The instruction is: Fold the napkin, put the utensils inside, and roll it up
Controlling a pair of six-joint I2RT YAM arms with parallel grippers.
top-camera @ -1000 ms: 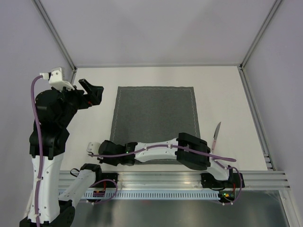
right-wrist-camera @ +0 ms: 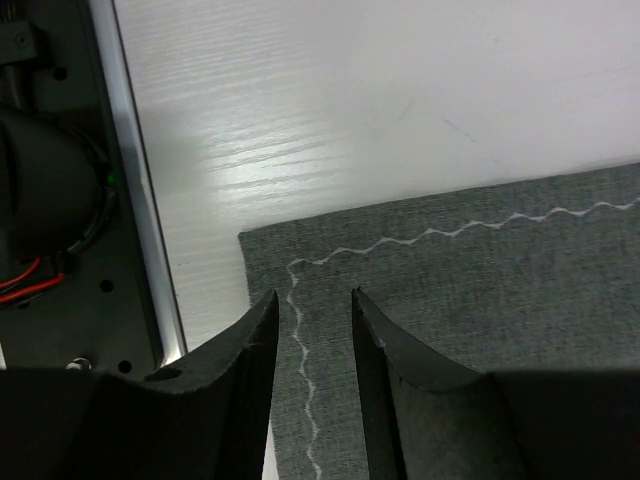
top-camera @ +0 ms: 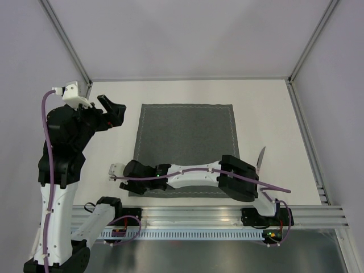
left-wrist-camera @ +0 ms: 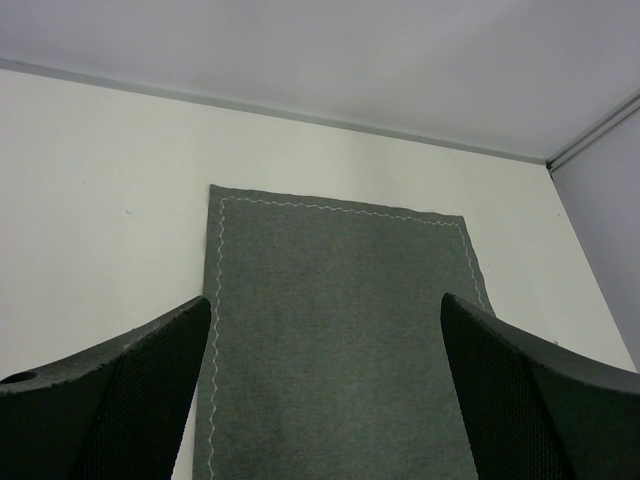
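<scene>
The dark grey napkin [top-camera: 185, 133] with pale stitching round its border lies flat and spread out on the white table. My right gripper is above its near left corner, with part-open fingers and no cloth visible between the fingers. That napkin corner [right-wrist-camera: 262, 250] lies flat in the right wrist view. Left of the napkin, my left gripper stands wide open and empty; the left wrist view shows the napkin [left-wrist-camera: 325, 300] beyond its fingers. To the napkin's right lies a knife [top-camera: 261, 157], its lower part hidden behind my right arm.
My right arm [top-camera: 196, 180] stretches across the napkin's near part and covers some of it. A metal rail [top-camera: 187, 211] runs along the table's near edge. Bare table [top-camera: 256, 114] shows on the right and along the back.
Over the last second my right gripper has shifted slightly up and rightward. My left arm has moved only slightly. The napkin still lies flat.
</scene>
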